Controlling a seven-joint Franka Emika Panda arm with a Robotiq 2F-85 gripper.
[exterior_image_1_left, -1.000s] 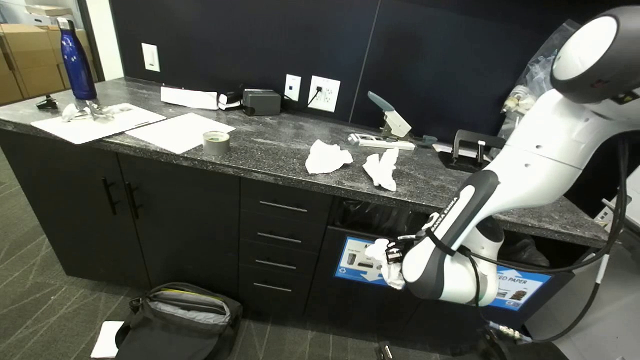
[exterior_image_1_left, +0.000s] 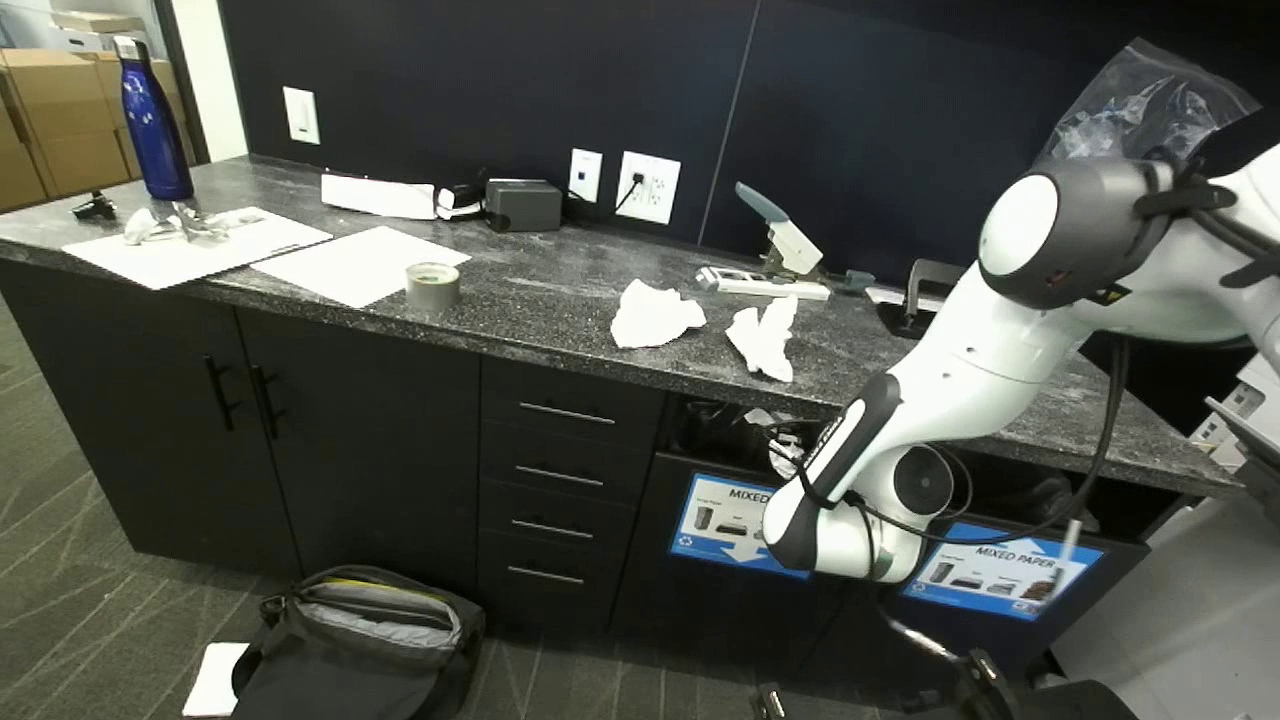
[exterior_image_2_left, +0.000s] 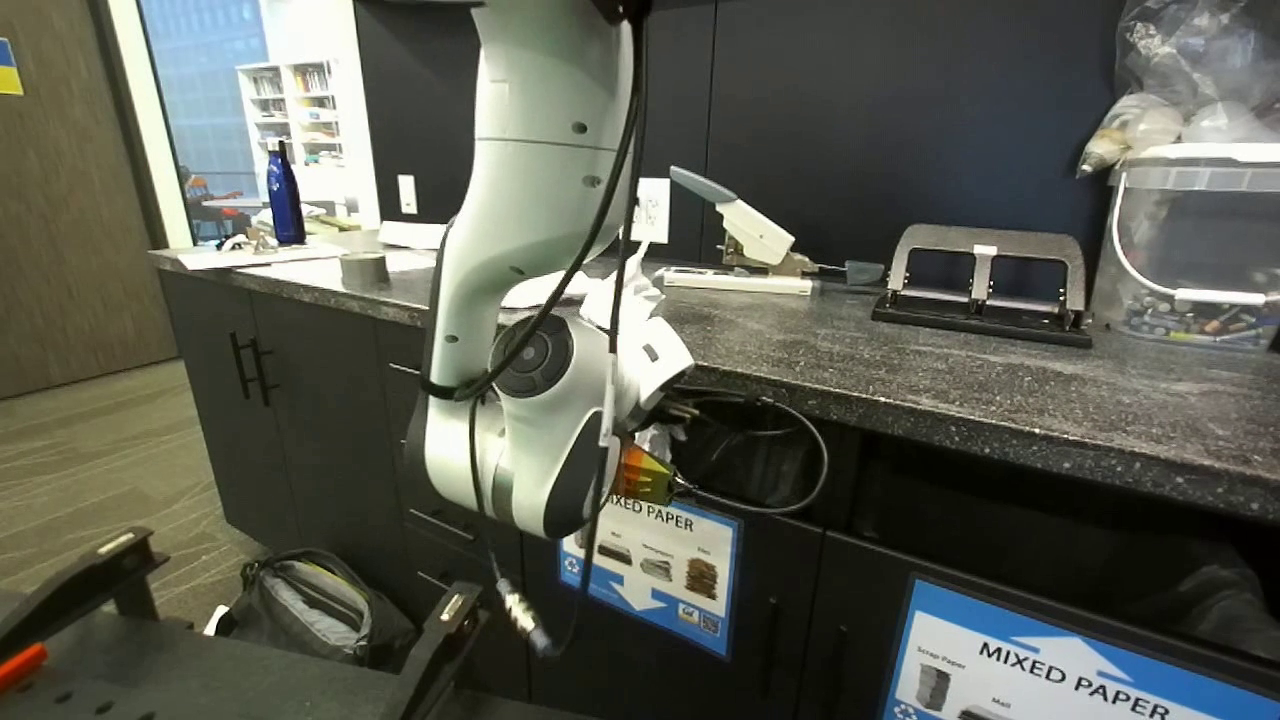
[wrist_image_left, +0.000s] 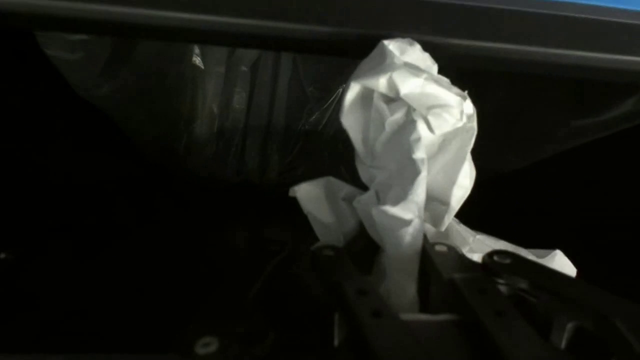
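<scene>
In the wrist view my gripper is shut on a crumpled white paper (wrist_image_left: 414, 126), which sticks out beyond the fingers. Dark space surrounds it, with a shiny clear plastic liner (wrist_image_left: 234, 102) behind. In exterior view 1 the paper (exterior_image_1_left: 786, 456) shows at the open slot of the left "Mixed Paper" bin (exterior_image_1_left: 732, 522), under the counter. My fingers are mostly hidden there by the arm and shadow. Two more crumpled papers, one left (exterior_image_1_left: 654, 314) and one right (exterior_image_1_left: 764, 340), lie on the counter above that slot.
The counter edge (exterior_image_2_left: 960, 414) overhangs the bin openings, close to my arm. On top stand a stapler (exterior_image_1_left: 786, 246), a hole punch (exterior_image_2_left: 990, 282) and a tape roll (exterior_image_1_left: 432, 286). A second bin (exterior_image_2_left: 1080, 660) is at the right. A bag (exterior_image_1_left: 360, 648) lies on the floor.
The arm has moved left and toward the cabinet in exterior view 1. The held paper has gone from in front of the bin's sign up to its slot.
</scene>
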